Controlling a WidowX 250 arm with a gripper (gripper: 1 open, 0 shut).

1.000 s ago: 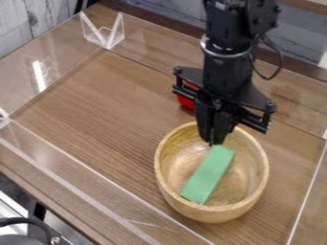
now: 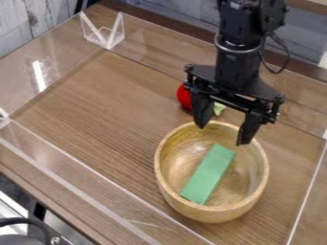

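A large cream bowl [image 2: 173,177] sits in the lower middle of the table with a green rectangular block [image 2: 208,174] lying in it. My black gripper [image 2: 227,113] hangs above the back of the bowl, its fingers spread open. Behind the gripper, a red object [image 2: 185,96] is partly hidden by it, with something small and greenish beside it.
The wooden table [image 2: 83,144] is clear on the left and at the right of the bowl. A small white wire-like object [image 2: 99,31] stands at the back left. Dark edges border the table at the back and lower left.
My gripper has risen a little and shifted, its fingers now spread wider over the bowl's back part. The bowl and green block look unmoved.
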